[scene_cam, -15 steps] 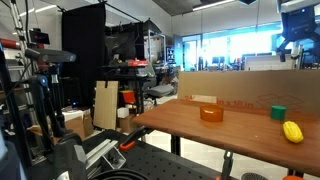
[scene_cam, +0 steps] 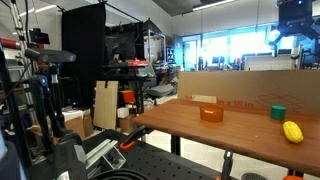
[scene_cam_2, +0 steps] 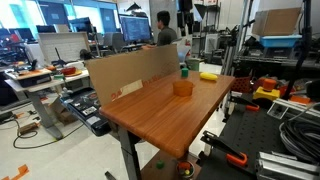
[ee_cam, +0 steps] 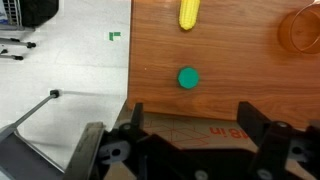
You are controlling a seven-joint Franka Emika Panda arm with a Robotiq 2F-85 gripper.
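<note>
My gripper stands open high above the right end of the wooden table, with nothing between its fingers. Just beyond the gap in the wrist view is a small green cup (ee_cam: pixel 188 77), upright on the wood in exterior view 1 (scene_cam: pixel 278 112). A long yellow object (ee_cam: pixel 189 13) lies farther off, cut by the top edge. At the upper right of the wrist view, an orange bowl (ee_cam: pixel 303 30) is partly cut off; exterior view 2 shows this bowl (scene_cam_2: pixel 182 88) whole, standing on the table.
A tall cardboard panel (scene_cam: pixel 225 88) runs along the table's back edge, close behind the green cup. Much of the tabletop (scene_cam_2: pixel 165 115) in front of the bowl is bare. Beside the table lies pale floor (ee_cam: pixel 85 75).
The arm has shifted slightly while staying high above the table's right end. The cup, bowl and yellow object have not moved.
</note>
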